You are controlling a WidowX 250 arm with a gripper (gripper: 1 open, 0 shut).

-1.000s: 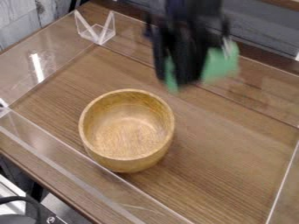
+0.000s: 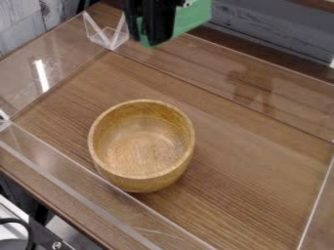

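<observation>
My gripper (image 2: 146,37) is a dark shape at the top centre, shut on a green object (image 2: 183,14) that is cut off by the top edge. Below it, on the wooden floor of the workspace, sits an empty round tan bowl (image 2: 141,145), well apart from the gripper.
A clear plastic piece (image 2: 107,27) stands at the top left. Transparent walls edge the wooden surface (image 2: 255,156) on the left and right. The right of the surface is clear.
The gripper and green object have moved up to the top of the view and slightly left. The bowl has not moved.
</observation>
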